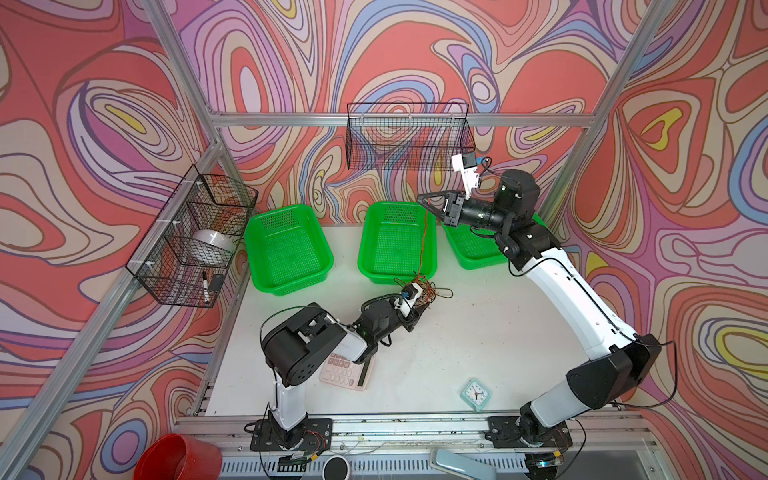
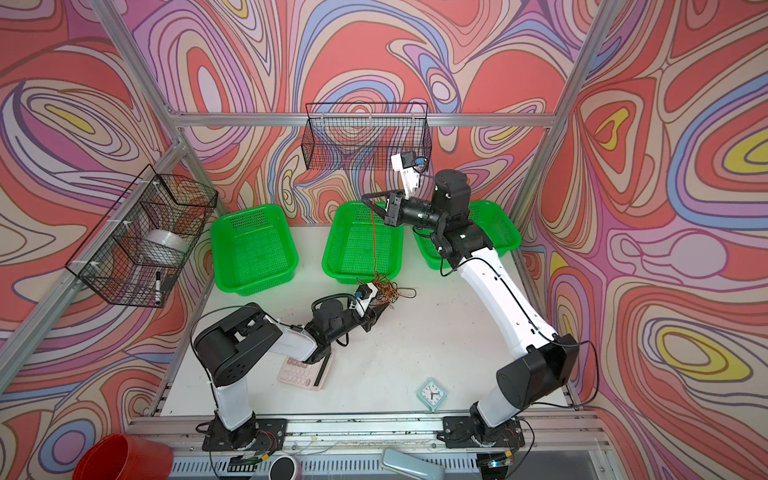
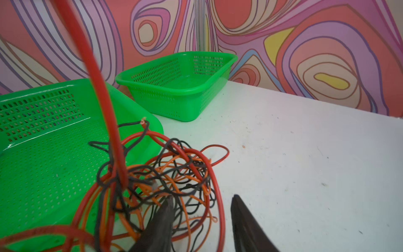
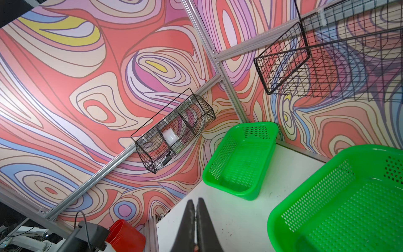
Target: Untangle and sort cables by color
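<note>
A tangle of red, orange and black cables hangs or rests at the front edge of the middle green basket. My left gripper is at the tangle with its fingers apart. A red strand passes between or just in front of them; which one, I cannot tell. From the tangle a red cable rises taut to my right gripper, high above the middle basket. In the right wrist view its fingers are shut, with a speck of red low between them.
Green baskets stand at the left and right, the right one partly behind my right arm. A pink calculator lies by my left arm and a small clock near the front. Table space right of the tangle is clear.
</note>
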